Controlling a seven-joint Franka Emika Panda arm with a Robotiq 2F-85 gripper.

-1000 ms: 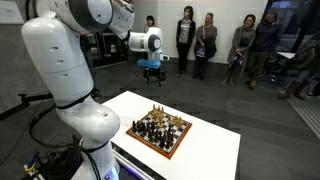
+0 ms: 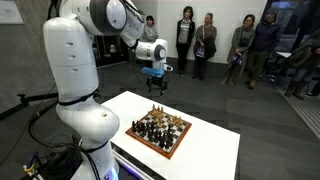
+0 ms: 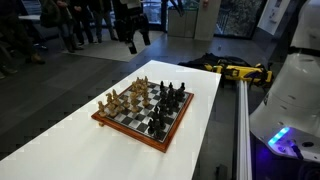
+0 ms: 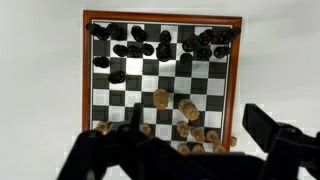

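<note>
A wooden-framed chessboard [image 2: 158, 150] lies on the white table, with black pieces [image 2: 150, 133] towards the arm's base side and tan pieces [image 2: 178, 122] opposite. In the wrist view, two tan pieces, one pawn-like [image 4: 161, 98] and one larger [image 4: 187, 109], stand forward of the other tan ones. My gripper is open above the board, its dark fingers [image 4: 272, 135] wide apart with nothing held between them. It hangs well clear of the pieces, as the second exterior view shows.
White table surface [image 2: 210, 155] is free around the board. Black and yellow gear [image 3: 238, 70] lies beyond the table in the second exterior view. Several people [image 2: 205, 40] stand in the background, away from the table.
The upper arm and gripper have come down a little in the first exterior view. The board and its pieces look unchanged.
</note>
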